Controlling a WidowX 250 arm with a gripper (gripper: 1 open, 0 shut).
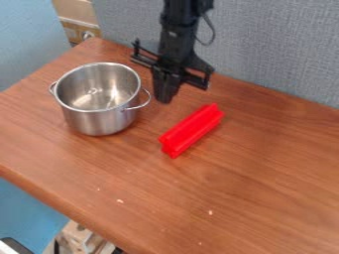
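Observation:
A steel pot [93,114] with two wire handles rests on the left of the wooden table. My black gripper [165,91] is low at the back, just right of the pot's rim, its fingertips pointing down. Whether they are apart is hard to see at this size. A red bar-shaped object [191,130] lies diagonally to the right of the pot.
The wooden table [225,198] is clear at the front and right. A grey textured wall [272,45] runs along the back, and a blue surface [34,198] lies beyond the table's left edge.

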